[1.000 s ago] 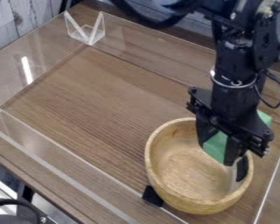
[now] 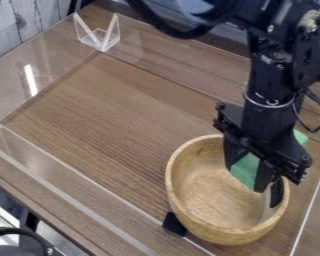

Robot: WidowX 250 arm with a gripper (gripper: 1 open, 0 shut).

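My black gripper [image 2: 259, 158] reaches down from the top right over a pale wooden bowl [image 2: 206, 196] at the lower right. A green object [image 2: 250, 170] is in the gripper, which is shut on it above the bowl's back right part. A dark piece [image 2: 275, 190] shows at the bowl's right side. The green object's full shape is hidden behind the fingers.
The wooden table [image 2: 89, 120] is largely clear on the left. A clear plastic stand [image 2: 100, 32] is at the back left. A black block [image 2: 178, 225] sits at the bowl's front left, and dark cables [image 2: 9, 238] lie at the lower left corner.
The gripper has shifted very slightly over the bowl, still with the green object. Little else differs.
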